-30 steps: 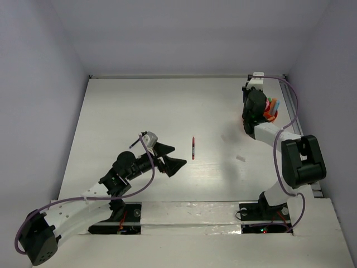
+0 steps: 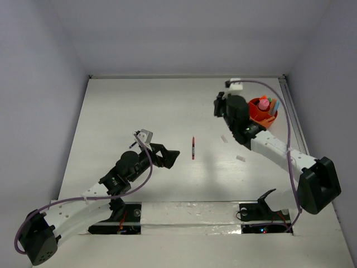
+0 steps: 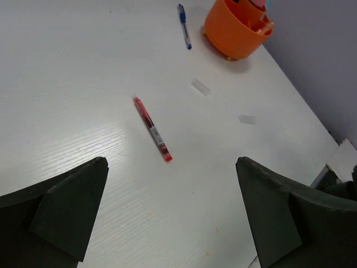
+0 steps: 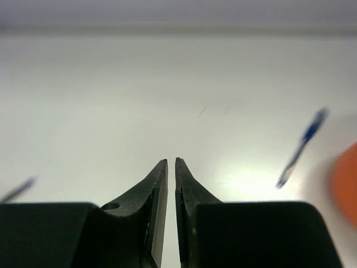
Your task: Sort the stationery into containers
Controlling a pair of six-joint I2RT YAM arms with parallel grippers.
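An orange container [image 2: 255, 114] stands at the right, holding several pens and a pink item. Beside it on the table lies a blue pen, also visible in the left wrist view. A red pen [image 3: 152, 129] lies mid-table, ahead of my left gripper [image 2: 169, 158], whose fingers are wide open and empty. Left of the container, my right gripper is blurred in the top view; its fingertips are close together, with nothing visible between them. A dark pen [image 2: 133, 145] lies partly hidden behind the left arm.
Two pale strips [image 3: 201, 86] lie flat on the right half of the table. Walls close in the table's back and sides. The back left and centre of the table are otherwise clear.
My right gripper has swung left, away from the container, and its fingers have gone from spread to close together. The left gripper has drawn back slightly to the left.
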